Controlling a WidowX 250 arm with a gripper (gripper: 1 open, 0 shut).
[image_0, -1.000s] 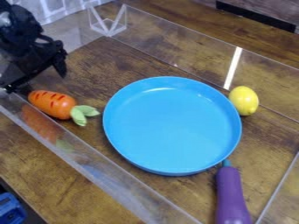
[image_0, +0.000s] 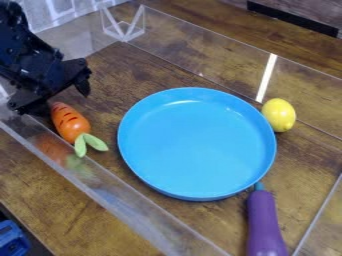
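My black gripper is at the upper left, its fingers open, just above and behind an orange carrot with pale green leaves that lies on the wooden surface beside the left clear wall. A large blue plate fills the middle, to the carrot's right.
A yellow lemon lies right of the plate, and a purple eggplant at the lower right. Clear walls border the area. The wood behind the plate is free. A blue object shows at the lower left edge.
My gripper has moved forward and down in the view, toward the carrot. The carrot has shifted slightly and turned more upright in the picture.
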